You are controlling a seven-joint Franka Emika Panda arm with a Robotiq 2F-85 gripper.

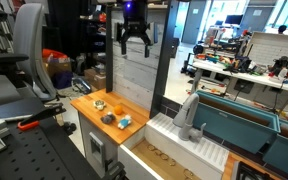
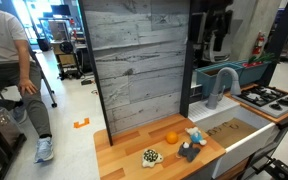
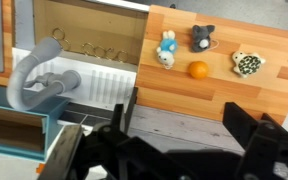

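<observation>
My gripper point(image 1: 135, 50) hangs high above the wooden counter, in front of the grey plank wall. Its two dark fingers stand well apart in the wrist view, with nothing between them. Below, on the wooden counter point(image 3: 169, 94), lie an orange ball point(image 3: 198, 69), a blue-and-white toy point(image 3: 166, 47), a grey toy point(image 3: 201, 38) and a spotted cream-and-dark toy point(image 3: 247, 63). None of these touches the gripper. Beside the counter is a white sink point(image 1: 183, 158) with several small rings on its tan floor.
A grey faucet point(image 2: 220, 88) rises behind the sink. The plank wall point(image 2: 144, 70) and its dark post border the counter's back. A stove point(image 2: 269, 98) lies past the sink, a teal box point(image 1: 234, 122) behind it. Bare wood surrounds the toys.
</observation>
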